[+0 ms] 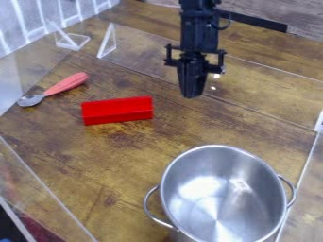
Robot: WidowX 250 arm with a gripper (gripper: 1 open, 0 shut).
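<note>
My black gripper [194, 87] hangs over the upper middle of the wooden table, shut, with nothing seen between its fingers. To its lower left lies a red block [117, 110]. A steel pot [225, 198] with two handles stands at the lower right. A spoon with a pink handle [66, 83] lies at the left.
Small clear stands [72, 41] sit at the back left near a white rail. Clear panels edge the left side. The back right of the table [252, 113] is bare.
</note>
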